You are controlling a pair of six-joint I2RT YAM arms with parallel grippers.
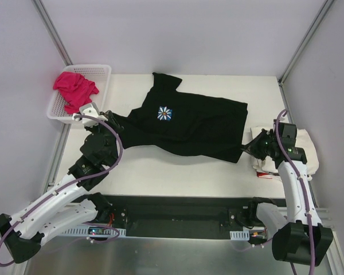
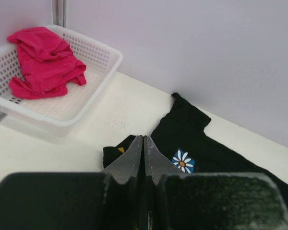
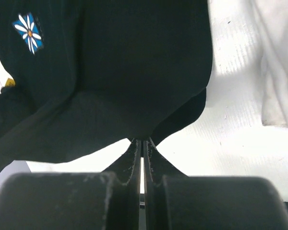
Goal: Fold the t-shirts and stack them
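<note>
A black t-shirt (image 1: 195,120) with a daisy print lies spread on the white table (image 1: 160,177), its near hem raised toward both arms. My left gripper (image 1: 108,117) is shut at the shirt's left corner, raised above the table; in the left wrist view its closed fingers (image 2: 153,160) show dark cloth below. My right gripper (image 1: 246,148) is shut on the shirt's lower right edge; in the right wrist view the fabric runs into its fingertips (image 3: 143,141).
A white basket (image 1: 97,74) holding pink cloth (image 1: 74,91) stands at the back left. A pile of white folded cloth (image 1: 304,154) lies at the right, partly under the right arm. The front strip of table is clear.
</note>
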